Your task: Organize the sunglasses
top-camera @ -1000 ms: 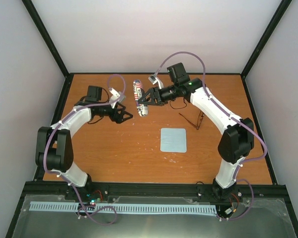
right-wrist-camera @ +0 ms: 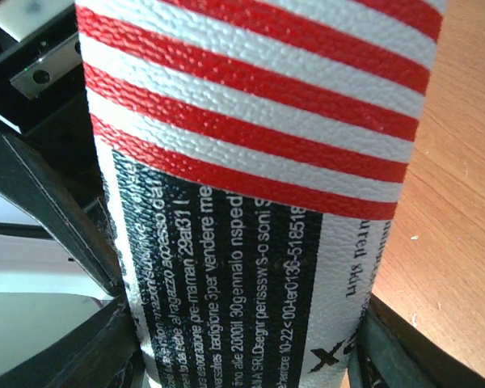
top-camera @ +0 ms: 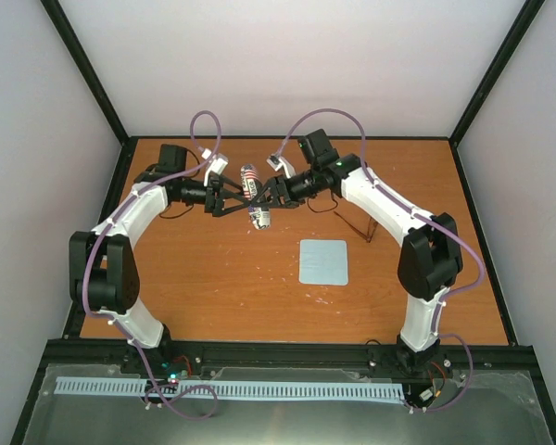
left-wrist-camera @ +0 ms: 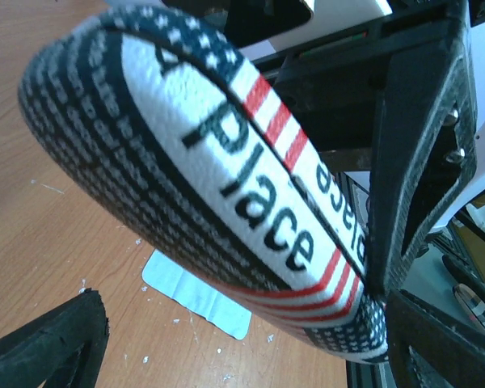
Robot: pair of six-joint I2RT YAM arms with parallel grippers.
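Note:
An upright-to-tilted sunglasses case (top-camera: 256, 197) printed in flag colours hangs above the table between both grippers. In the left wrist view, the case (left-wrist-camera: 218, 186) fills the middle, between my left gripper's dark fingertips, with the other gripper's finger against it. My left gripper (top-camera: 240, 198) is around the case, part open; whether it grips is unclear. My right gripper (top-camera: 270, 195) is at the case from the other side; in the right wrist view the case (right-wrist-camera: 250, 210) fills the space between its fingers. Brown-framed glasses (top-camera: 361, 229) lie on the table, right of centre.
A light blue cloth (top-camera: 323, 262) lies at the middle right of the wooden table. The front middle and left of the table are clear. Dark frame rails edge the table.
My left gripper has risen and moved right to the case. My right gripper and the case have shifted slightly left and toward the front.

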